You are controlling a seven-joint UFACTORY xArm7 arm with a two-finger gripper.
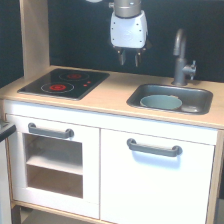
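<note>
My gripper hangs above the back of the counter, between the stove and the sink, with its fingers pointing down. The two small dark fingertips stand apart and nothing shows between them. A teal round dish, perhaps a bowl or pan, sits in the sink on the right, well below and to the right of the gripper.
To the left lies a black stove top with red burner rings. The dark faucet rises behind the sink. Bare wooden counter separates stove and sink. Below are an open-fronted oven compartment and a white cabinet door.
</note>
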